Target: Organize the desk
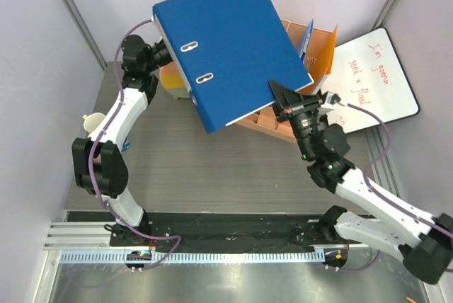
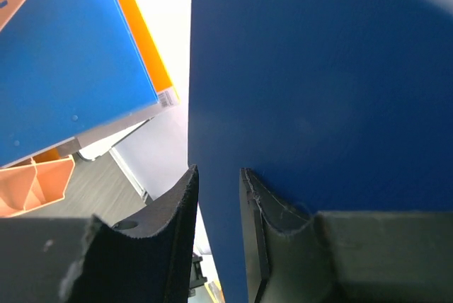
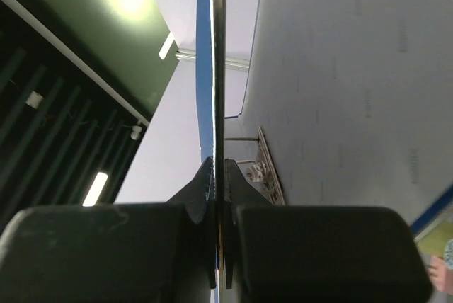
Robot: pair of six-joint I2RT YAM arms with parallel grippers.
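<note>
A large blue binder is held up slanting above the desk, its two oval metal slots showing towards the left. My right gripper is shut on the binder's lower right edge; in the right wrist view the thin cover runs between its fingers. At the spine side is my left gripper, open. In the left wrist view the binder fills the right side, behind one finger; whether they touch I cannot tell. A salmon-orange desk organizer stands partly hidden beneath the binder, with a blue folder and an orange folder upright in it.
A whiteboard with red writing leans at the back right. A cream mug stands at the left edge, partly behind my left arm. A rounded yellow-and-white object shows under the binder. The desk's front middle is clear.
</note>
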